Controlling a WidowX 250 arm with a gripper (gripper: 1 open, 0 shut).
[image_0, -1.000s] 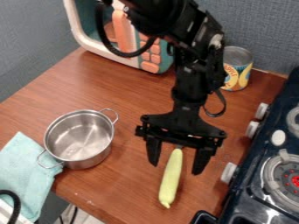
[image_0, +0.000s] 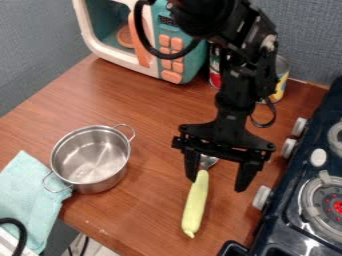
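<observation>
My black gripper (image_0: 217, 170) is open, its two fingers spread above and to either side of the top end of a pale yellow-green vegetable (image_0: 195, 208), which lies on the wooden table (image_0: 134, 215). A small metallic object at the vegetable's upper end is partly hidden under the gripper. A steel pot (image_0: 90, 170) with two handles sits to the left.
A black stove (image_0: 301, 230) with knobs fills the right side. A light blue cloth (image_0: 30, 190) lies at the left front. At the back are a toy microwave (image_0: 144, 30) and cans (image_0: 277, 80), partly behind my arm. The left middle table has the steel pot on it.
My gripper and arm have shifted slightly right, covering more of the can at the back. The fingers remain spread and the vegetable has not moved.
</observation>
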